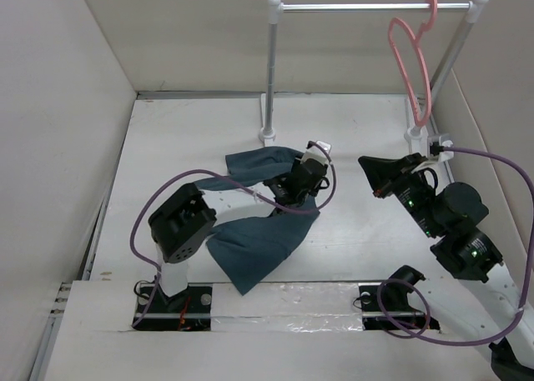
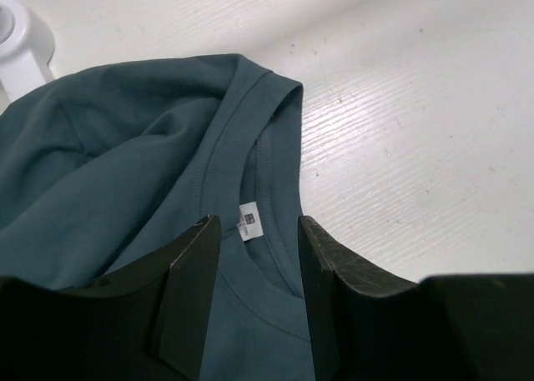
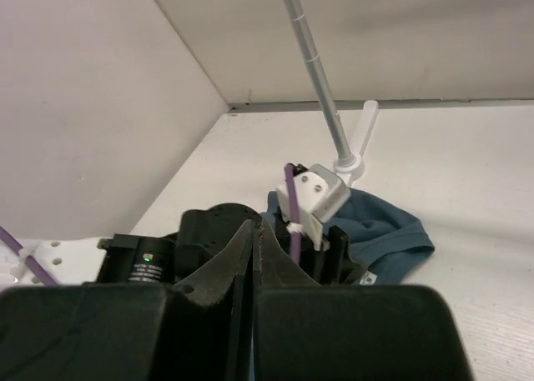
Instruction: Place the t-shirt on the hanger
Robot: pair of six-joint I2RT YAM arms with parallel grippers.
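Note:
The dark teal t-shirt (image 1: 259, 256) lies crumpled on the white floor below the rail. My left gripper is over its upper right part, open, the fabric and a small white label (image 2: 250, 221) showing between and beyond the fingers; the arm hides part of the shirt in the top view. My right gripper (image 1: 374, 181) is raised to the right of the shirt, shut with nothing showing between its fingers. The pink hanger (image 1: 421, 72) hangs at the right end of the rail.
A metal rail (image 1: 375, 7) on white posts stands at the back, with a post foot (image 3: 346, 166) just behind the shirt. Walls close in the sides. Bare floor lies left and right of the shirt.

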